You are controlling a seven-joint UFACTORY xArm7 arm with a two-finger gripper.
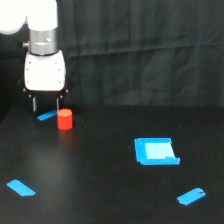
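Note:
My gripper (pixel 46 103) hangs at the upper left, pointing down, its two dark fingers spread apart. Nothing shows between them. A small red block (pixel 65 120) stands upright on the black table (pixel 105 165), slightly right of the gripper and below it in the view. To the right lies a pale square (pixel 159 151) bordered by blue strips.
Behind and below the fingertips is a blue strip (pixel 46 115), partly hidden by the dark surroundings. Another blue strip (pixel 21 188) lies at the front left, and one more blue piece (pixel 191 196) at the front right. The table's middle is bare. A dark curtain (pixel 140 50) closes off the back.

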